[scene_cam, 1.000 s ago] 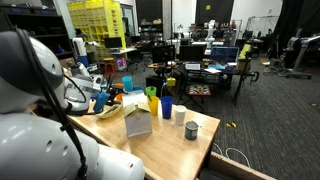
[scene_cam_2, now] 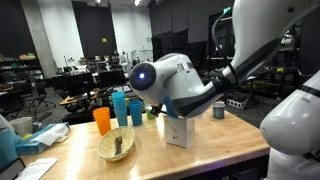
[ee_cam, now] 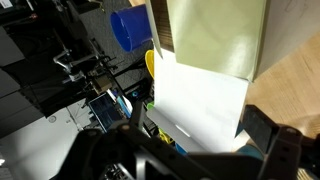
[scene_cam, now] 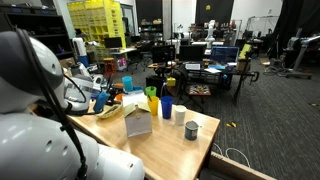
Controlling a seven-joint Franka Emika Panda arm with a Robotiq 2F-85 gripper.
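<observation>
A white box-like carton [scene_cam: 138, 122] with an upright top stands on the wooden table, to the right of the basket; exterior view 2 shows the same carton [scene_cam_2: 180, 130] beside my arm. In the wrist view, a broad white face [ee_cam: 200, 92] and a pale greenish panel [ee_cam: 213, 35] fill the middle, probably parts of it. My gripper has its dark fingers [ee_cam: 268, 132] spread wide at the left and right, with the white face showing between them. I cannot tell whether they touch it. From outside, the fingertips are small and partly hidden.
A woven basket [scene_cam_2: 116, 144] lies left of the carton. Behind are an orange cup [scene_cam_2: 102, 120], tall blue cups [scene_cam_2: 121, 108], a yellow cup [scene_cam: 153, 103] and a blue cup [scene_cam: 167, 103]. A white cup [scene_cam: 180, 115] and grey mug [scene_cam: 191, 130] stand right. The table's front right is bare.
</observation>
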